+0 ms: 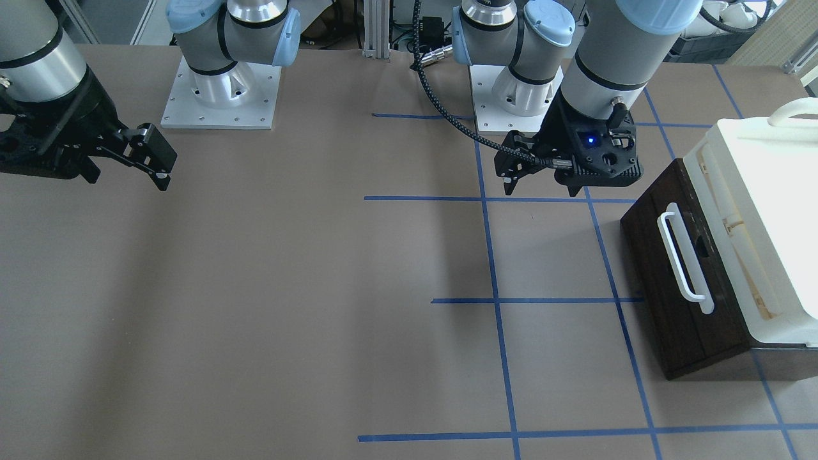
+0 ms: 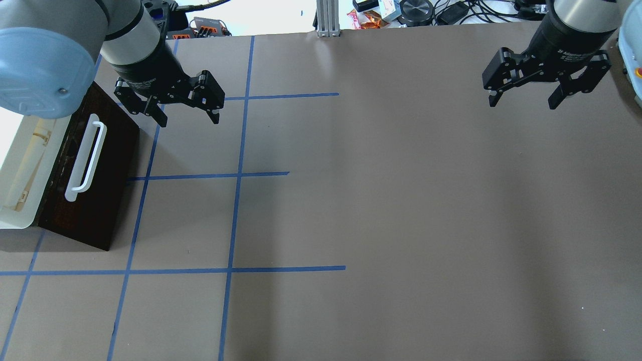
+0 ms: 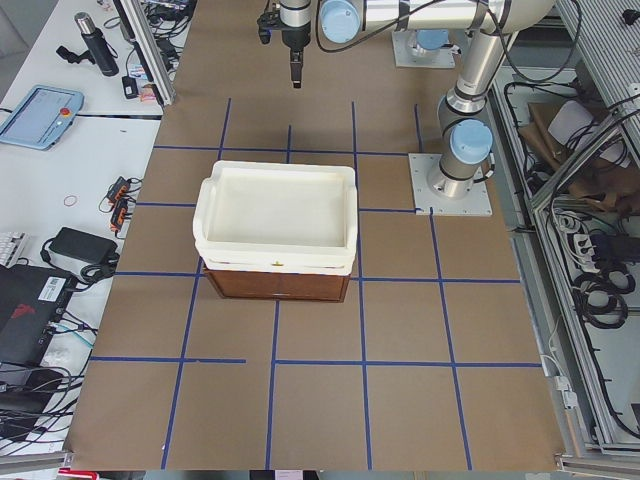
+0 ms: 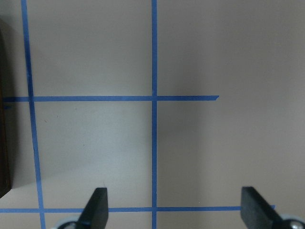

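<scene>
My gripper (image 1: pixel 542 184) hangs above the blue-taped grid floor, beside a dark wooden box (image 1: pixel 667 291) with a white handle (image 1: pixel 682 257) on its front and a white tray (image 3: pixel 275 215) on top. In the top view the gripper (image 2: pixel 188 120) is just right of the box (image 2: pixel 93 210). In the left wrist view its two fingers (image 4: pixel 95 210) stand wide apart over bare floor, with nothing between them.
Another arm with a black gripper (image 2: pixel 541 75) hangs to one side, and more arm bases (image 1: pixel 218 111) stand along the table edge. The middle of the taped floor (image 2: pixel 391 198) is clear.
</scene>
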